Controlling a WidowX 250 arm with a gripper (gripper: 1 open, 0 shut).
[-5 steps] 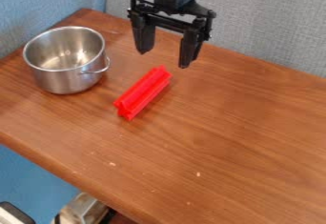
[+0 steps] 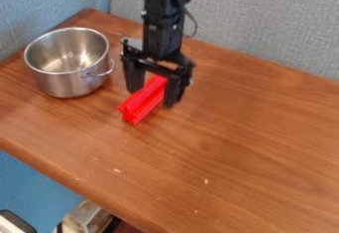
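Note:
My black gripper (image 2: 157, 84) is lowered over a red elongated object (image 2: 141, 109) lying diagonally on the wooden table. It is open, with a finger on each side of the object's upper part. The gripper hides that upper end, and I cannot tell whether the fingers touch it. A steel pot (image 2: 66, 62) with side handles stands just left of the gripper.
The wooden table (image 2: 239, 148) is clear to the right and in front. Its left edge borders a blue area at the lower left. Padded walls (image 2: 265, 19) rise behind.
The gripper has come down and to the left, moving from above the red object to around its upper part. The pot and red object look unmoved.

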